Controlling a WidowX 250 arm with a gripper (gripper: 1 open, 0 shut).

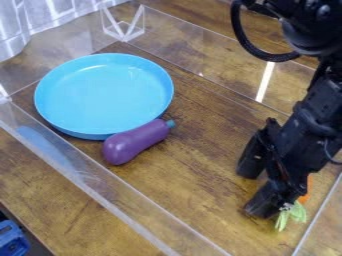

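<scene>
My black gripper [267,180] is low over the wooden floor [187,210] at the right side, its fingers around or beside an orange carrot with green leafy top [294,214], mostly hidden behind them. Whether the fingers are closed on it I cannot tell. A purple eggplant [134,141] lies to the left, beside a blue plate [103,92].
Clear plastic walls [67,170] bound the wooden area. A blue object [11,240] sits at the bottom left corner outside. The middle of the wooden surface is free.
</scene>
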